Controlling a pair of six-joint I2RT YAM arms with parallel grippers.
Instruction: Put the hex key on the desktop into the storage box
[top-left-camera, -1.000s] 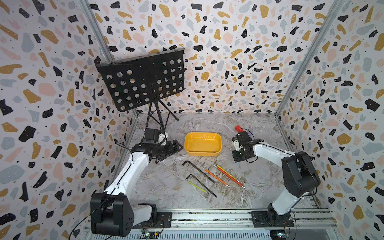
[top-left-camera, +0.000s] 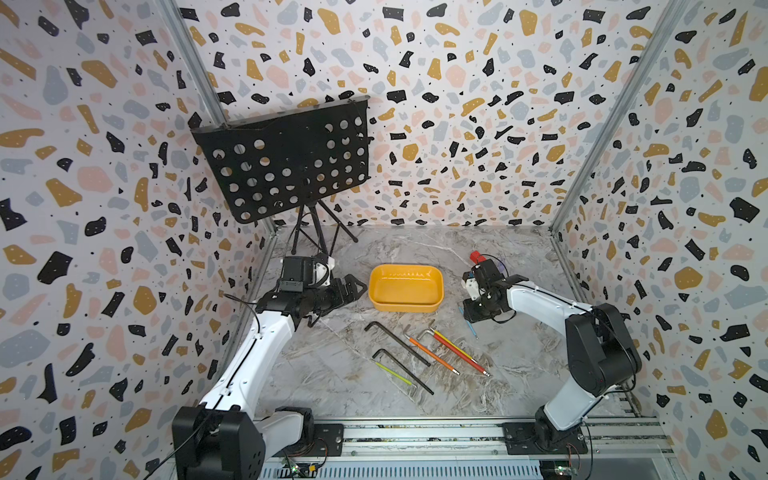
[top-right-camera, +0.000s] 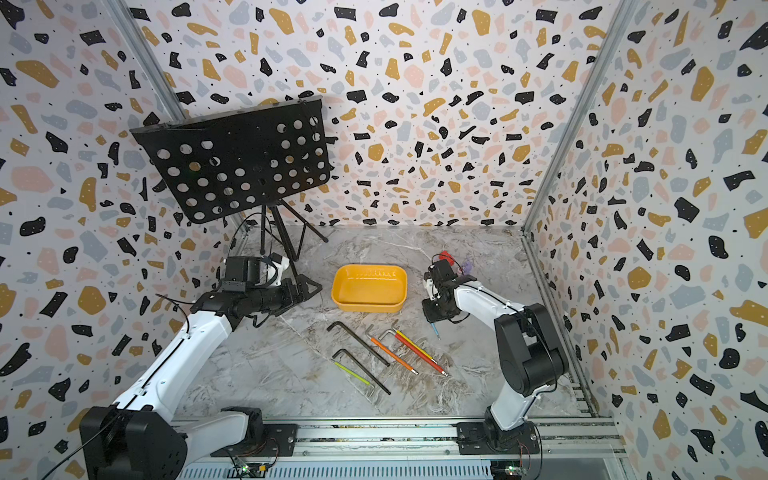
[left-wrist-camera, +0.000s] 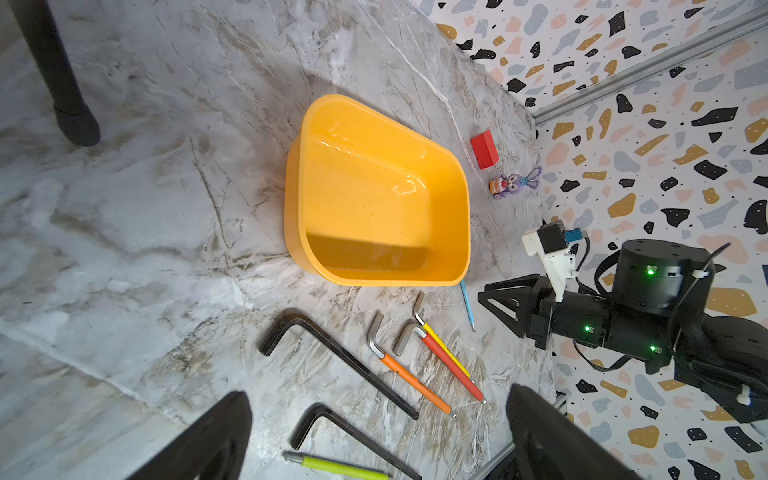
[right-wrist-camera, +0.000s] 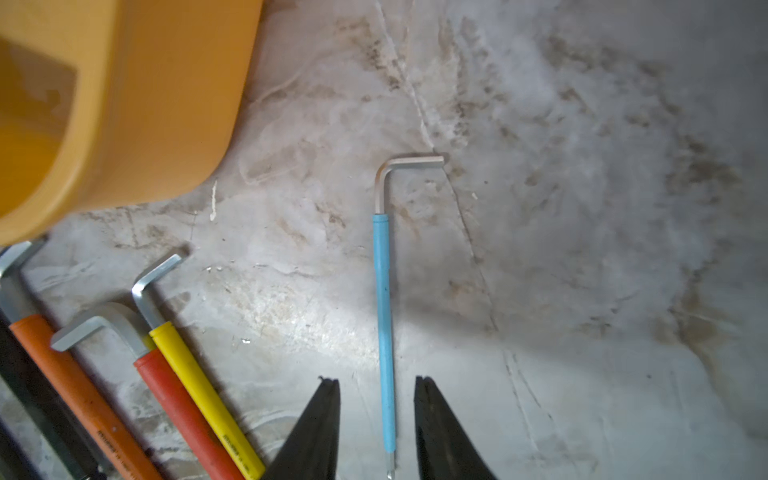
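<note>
A thin blue-sleeved hex key (right-wrist-camera: 384, 296) lies on the marble desktop, its bent end pointing away from my right gripper. That gripper is open above the key's straight end, one fingertip to each side in the right wrist view, nothing held. The yellow storage box (left-wrist-camera: 300, 188) appears empty and stands left of the blue key. Near the box's left side, my left gripper (top-left-camera: 357, 288) is raised over the desktop; its blurred fingers stand wide apart in the left wrist view. More hex keys lie in front of the box: black (left-wrist-camera: 352, 364), orange (left-wrist-camera: 416, 384), red (left-wrist-camera: 454, 368), yellow (left-wrist-camera: 440, 340), green (left-wrist-camera: 336, 466).
A red block (left-wrist-camera: 484, 149) and a small purple figure (left-wrist-camera: 512, 184) sit behind the right gripper. A black perforated panel on a tripod (top-left-camera: 288, 160) stands at the back left. Bare marble surrounds the blue key on its right.
My right arm has shifted slightly in the last second, uncovering the blue key in the top left view, and is still over it. The left arm shifted slightly left. The hex keys have not moved.
</note>
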